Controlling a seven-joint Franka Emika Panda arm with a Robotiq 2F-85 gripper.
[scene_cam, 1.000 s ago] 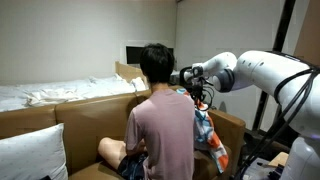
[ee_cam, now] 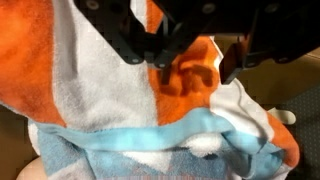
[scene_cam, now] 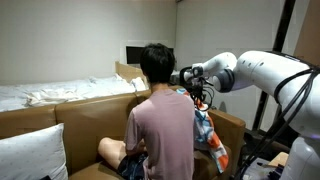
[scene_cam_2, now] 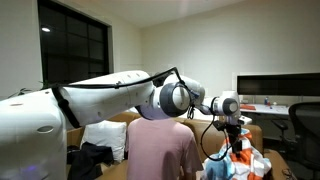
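A striped towel in orange, white and light blue fills most of the wrist view, its blue band running across the lower part. At the upper edge of that view my gripper is part open, with orange cloth showing in the gap between its fingers. Exterior view 1 has the towel draped over the right end of the sofa, under the arm's end. Exterior view 2 also shows the towel below the gripper. Whether the fingertips touch the cloth is hard to tell.
Someone in a pink shirt sits on the brown sofa, close beside the towel and the arm. A white pillow lies at the sofa's left end. Beyond the backrest is a bed with white bedding. A desk with a monitor stands farther back.
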